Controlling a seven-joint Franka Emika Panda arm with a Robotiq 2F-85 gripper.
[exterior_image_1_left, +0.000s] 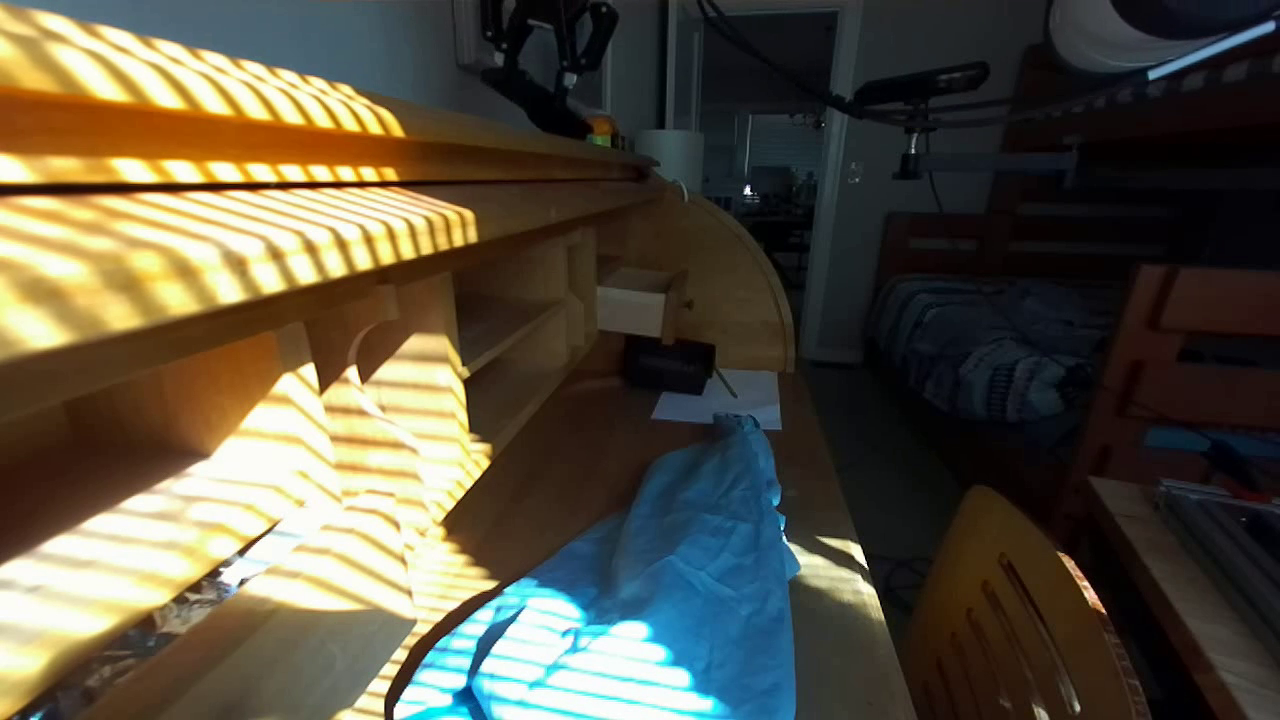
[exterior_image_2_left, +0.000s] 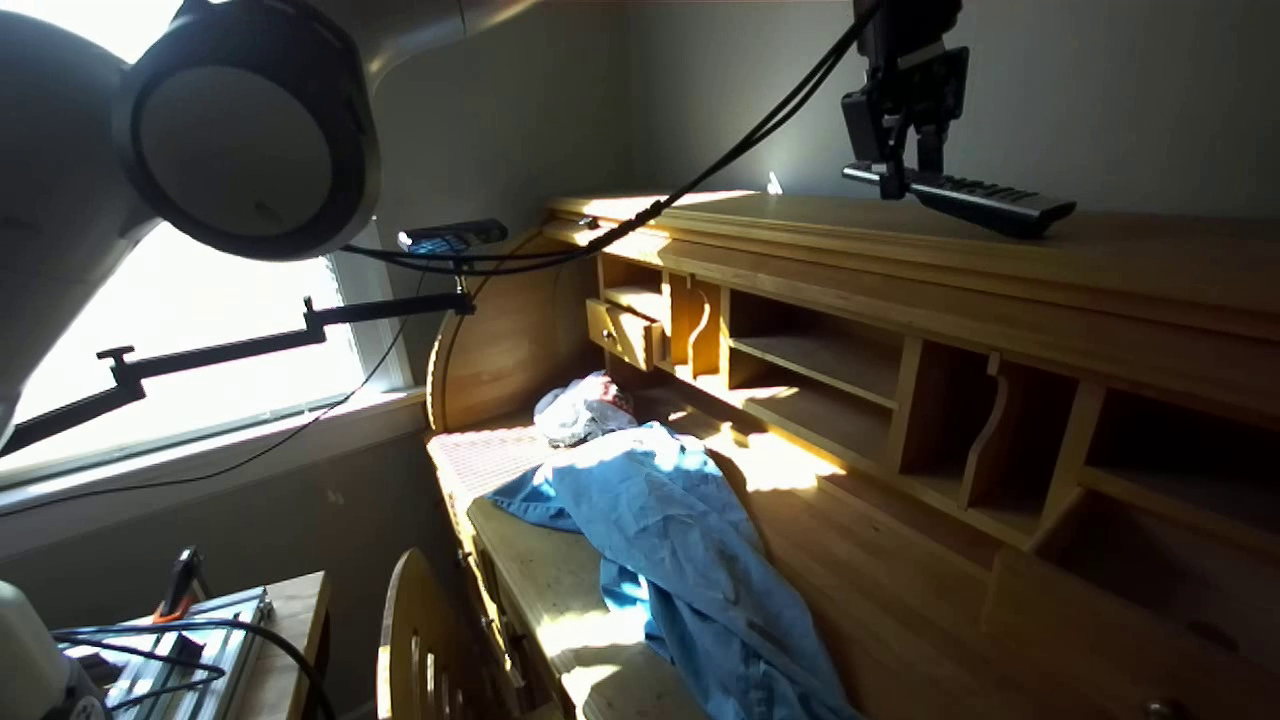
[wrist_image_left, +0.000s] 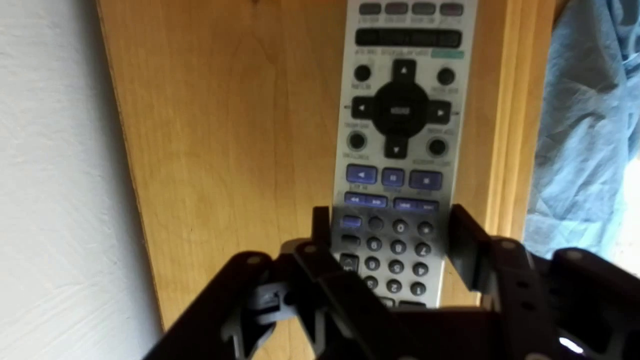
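Note:
A silver remote control (wrist_image_left: 399, 162) with black and blue buttons is held between the fingers of my gripper, which is shut across its number-key end. In exterior view 2 the remote (exterior_image_2_left: 990, 198) hangs just above the desk's top shelf, slightly tilted, and my gripper (exterior_image_2_left: 908, 180) grips it near one end. From exterior view 1 its dark underside (exterior_image_1_left: 537, 102) shows above the far part of the shelf top, below the gripper (exterior_image_1_left: 569, 78). Whether any part of the remote touches the shelf, I cannot tell.
The wooden shelf top (wrist_image_left: 228, 150) is bare under the remote, with a wall (wrist_image_left: 54, 180) along one side. Lower down, a blue cloth (exterior_image_1_left: 708, 540) covers part of the desktop. A small drawer (exterior_image_1_left: 636, 300) stands pulled out. A white cylinder (exterior_image_1_left: 672, 156) stands at the shelf's far end.

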